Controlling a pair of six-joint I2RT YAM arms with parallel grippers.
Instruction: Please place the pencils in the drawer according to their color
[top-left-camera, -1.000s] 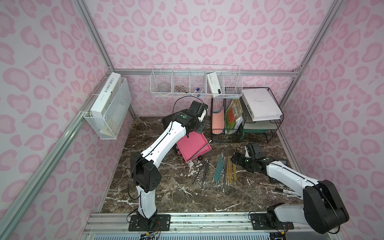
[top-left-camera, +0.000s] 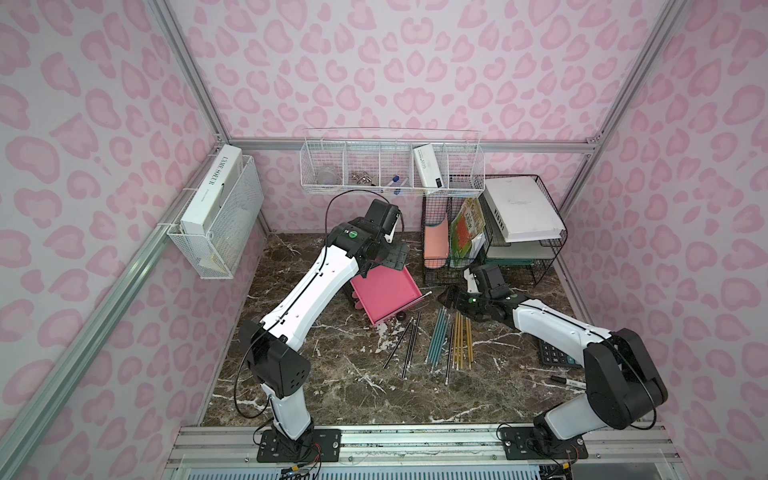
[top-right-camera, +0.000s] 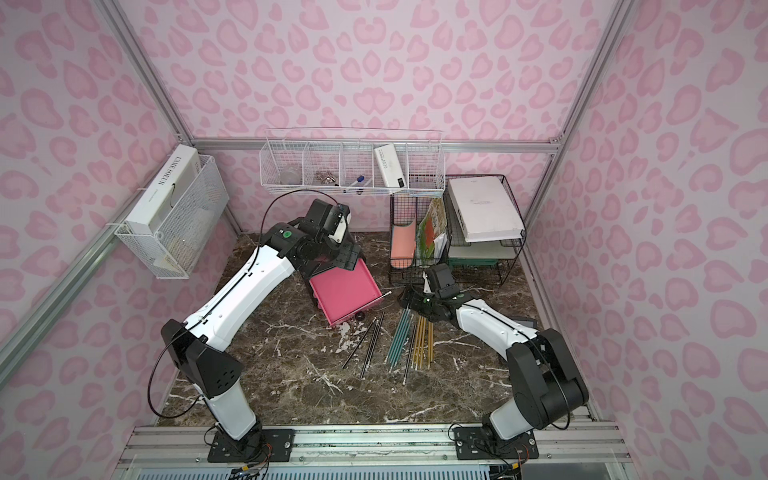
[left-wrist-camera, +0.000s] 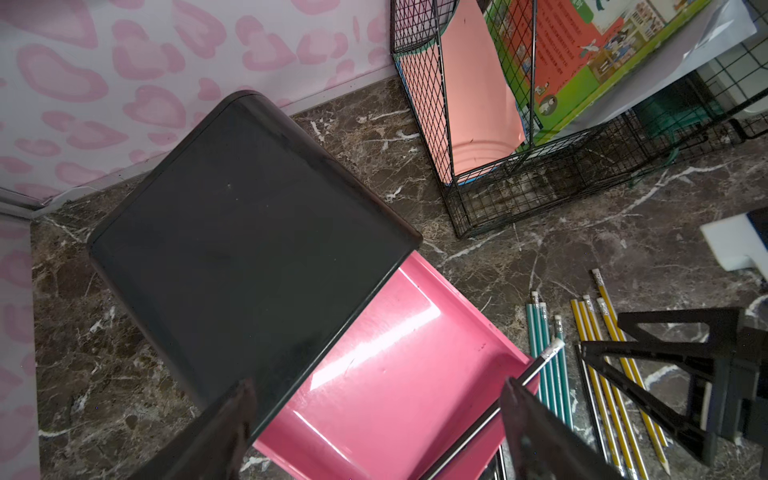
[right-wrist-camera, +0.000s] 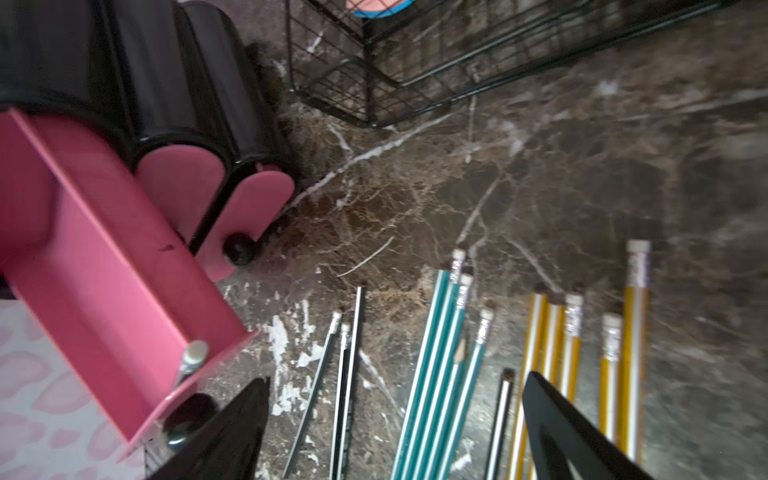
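A black pencil (left-wrist-camera: 472, 436) with a white eraser lies along the front edge of the open pink drawer (left-wrist-camera: 400, 376), its eraser end sticking out past the drawer's right corner. My left gripper is wide open above the drawer, with nothing gripped. On the table lie more black pencils (right-wrist-camera: 344, 392), several teal pencils (right-wrist-camera: 436, 376), and several yellow pencils (right-wrist-camera: 548, 344), with one black pencil (right-wrist-camera: 501, 416) beside the yellow ones. My right gripper is open above the pencils, holding nothing; the protruding eraser appears to its left.
The black cabinet (left-wrist-camera: 256, 200) stands behind the drawer; closed drawers (right-wrist-camera: 248, 208) sit beneath the open one. A black wire rack (top-left-camera: 448, 272) with books and folders is at the back right. A calculator and a marker lie at the front right of the table.
The pencil has shifted from diagonally inside the drawer to its front edge, its eraser end farther right. My left gripper has moved. My right gripper has moved left toward the drawer.
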